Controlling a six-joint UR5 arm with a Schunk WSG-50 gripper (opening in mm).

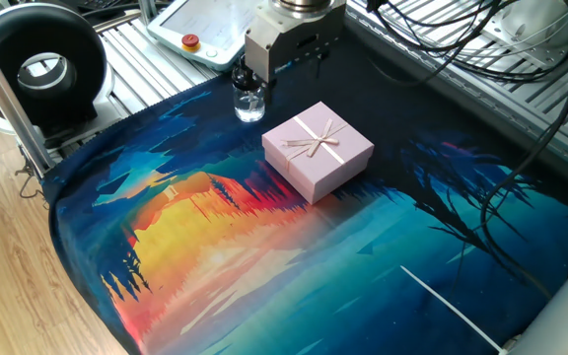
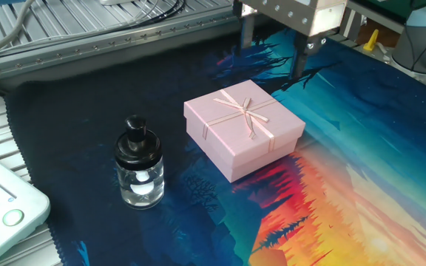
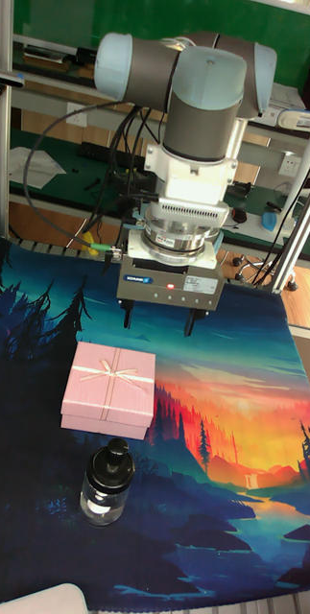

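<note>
The pink gift box [image 1: 318,153], lidded and tied with a pale ribbon bow, sits on the dark printed mat. Close by stands an upright clear glass bottle [image 2: 140,166] with a black top; a small gap separates it from the box [image 2: 244,129]. My gripper [image 3: 157,318] is open and empty, its two dark fingers [image 3: 190,323] spread wide and pointing down. It hangs above the mat, clear of both the box [image 3: 109,389] and the bottle [image 3: 107,481]. In the first exterior view, the gripper's body partly overlaps the area just above the bottle [image 1: 249,104].
A teach pendant [image 1: 200,30] with a red button lies beyond the mat's edge. Black cables [image 1: 521,44] loop over the metal rails. A large black spool [image 1: 47,69] stands at the left. Much of the mat [image 1: 264,286] is bare.
</note>
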